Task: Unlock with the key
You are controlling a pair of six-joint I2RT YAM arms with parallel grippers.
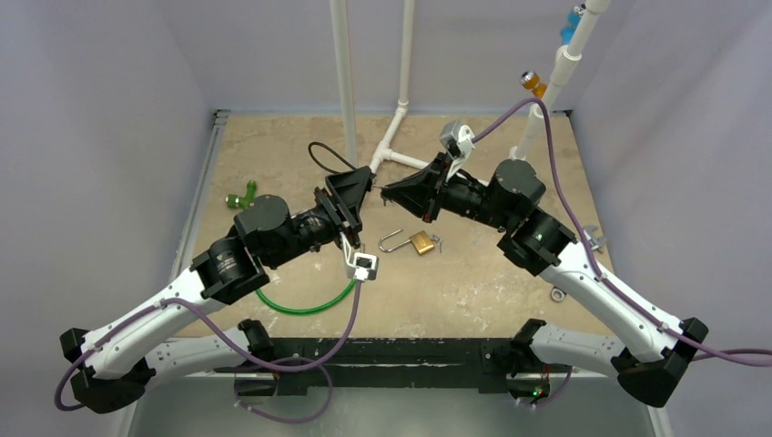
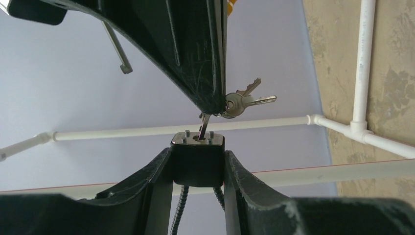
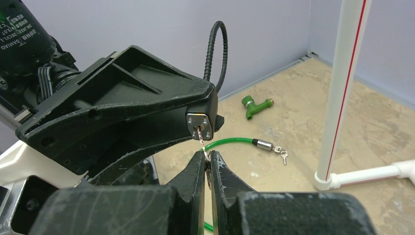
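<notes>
A black cable lock is held between the fingers of my left gripper, its metal keyhole face turned toward my right gripper. My right gripper is shut on a thin key, which bridges the short gap to the lock. In the left wrist view the key blade meets the keyhole; its tip appears to be inside, but how deep I cannot tell. Two more keys dangle beside my right fingertips. The lock's black cable loops out behind my left fingers.
Below the grippers lie a brass padlock and a green cable lock. A green valve rests at the left. White pipes rise behind the two grippers.
</notes>
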